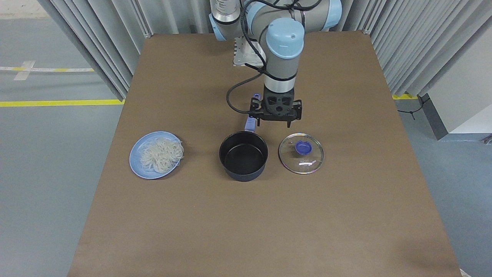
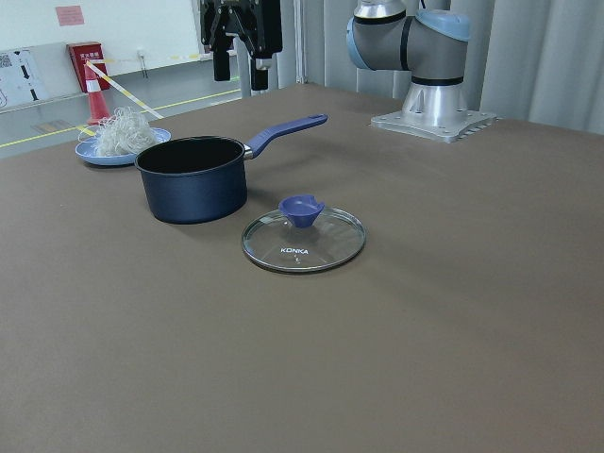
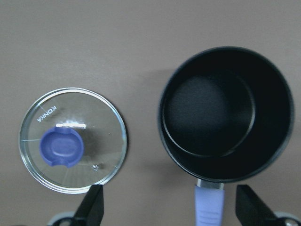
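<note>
A dark saucepan (image 1: 243,157) with a blue handle (image 3: 209,207) stands mid-table. Right of it in the front view lies a glass lid (image 1: 300,159) with a blue knob (image 2: 301,209). A blue plate (image 1: 137,162) of white noodles (image 1: 161,154) sits to the left. My gripper (image 1: 273,122) hangs over the pan's handle, apart from lid and pan. In the wrist view its two fingers stand open at the bottom edge, either side of the handle below, holding nothing.
The table (image 1: 258,221) is clear in the front part and at the right side. The arm's base (image 2: 434,123) stands at the back; curtains line the rear.
</note>
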